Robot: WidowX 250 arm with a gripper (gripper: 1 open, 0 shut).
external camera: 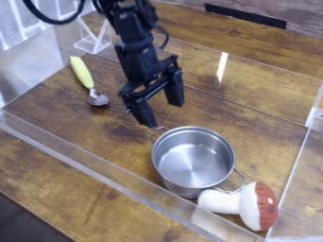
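My black gripper [161, 106] is open, low over the wooden table behind a steel pot [192, 156], with nothing visible between its fingers. The pot has two wire handles and stands empty at the lower middle. A toy mushroom [256, 205] with a red cap and white stem lies at the pot's front right. A spoon-like utensil with a pale yellow handle [81, 73] and a metal head lies to the left of the gripper.
Clear plastic walls border the wooden table [76, 142] on several sides. The table's middle right and back are bare. A small white strip [222, 67] shows toward the back.
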